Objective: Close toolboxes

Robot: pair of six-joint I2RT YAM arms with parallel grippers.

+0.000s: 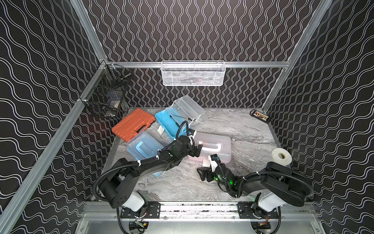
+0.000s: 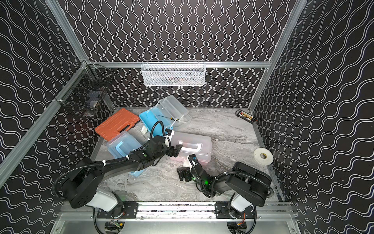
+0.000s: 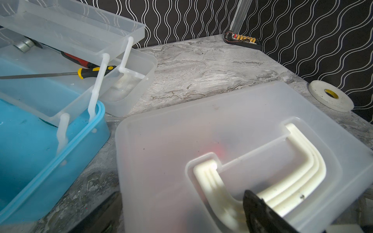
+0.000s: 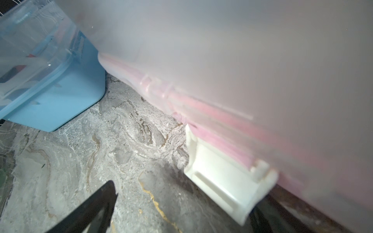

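A pink toolbox [image 1: 222, 142] with a frosted lid and white handle [image 3: 307, 186] stands in the middle, its lid lying down over the base. The white front latch [image 4: 229, 170] sticks outward, unfastened. My right gripper is open in front of that side, with the latch close to its right finger. Over the lid, my left gripper stands open; its right finger overlaps the handle in view, contact unclear. The blue toolbox [image 1: 167, 121] behind is open, its clear lid and trays [image 1: 190, 107] folded out, with a screwdriver [image 3: 89, 72] on a tray.
A second blue box with a clear lid [image 1: 142, 142] lies at left, partly behind my left arm. Beyond it is an orange case [image 1: 133, 122]. A tape roll [image 1: 281, 156] and a black tray [image 1: 259, 115] lie at right. Table right of the pink box is bare.
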